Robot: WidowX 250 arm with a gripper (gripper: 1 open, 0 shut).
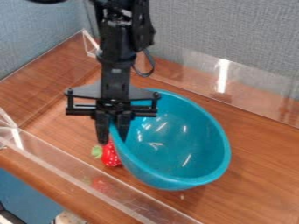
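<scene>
My black gripper (114, 131) is over the near-left rim of a turquoise bowl (187, 149), its fingertips down at that rim; whether they close on it is hard to tell. A red strawberry (110, 156) with a pale green top lies on the wooden surface just left of the bowl, partly behind its rim.
Clear plastic walls (59, 171) edge the wooden tray (251, 166) at the front left and back. Bare wood is free to the left and right of the bowl. A grey padded wall stands behind.
</scene>
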